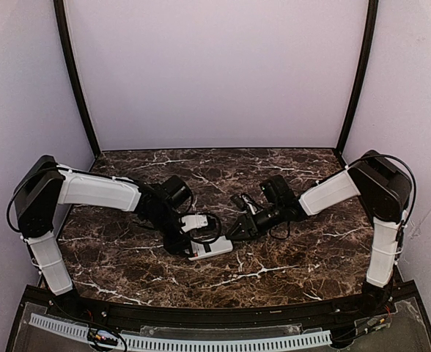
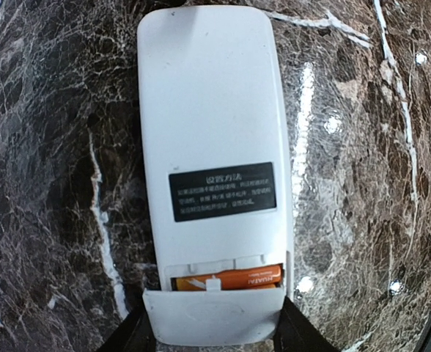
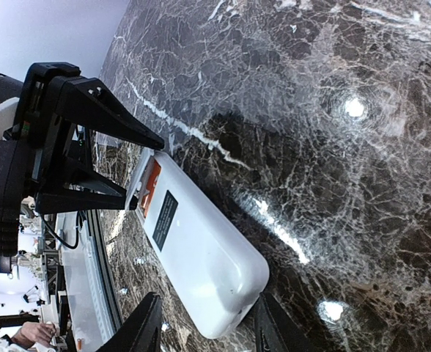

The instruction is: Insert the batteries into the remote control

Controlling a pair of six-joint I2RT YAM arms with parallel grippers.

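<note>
The white remote point(image 2: 212, 103) lies back-up on the marble table, a dark label on it. Orange batteries point(image 2: 248, 277) show in its compartment. My left gripper is shut on the white battery cover point(image 2: 212, 315), which sits at the open end of the compartment, partly over it. In the right wrist view my right gripper stands open at the remote's opposite, rounded end, one finger at either side of that end. Whether the fingers touch it, I cannot tell.
Bare marble table point(image 1: 289, 271) surrounds the remote, with room behind and in front. The two arms face each other closely over it. White walls stand at the back and sides.
</note>
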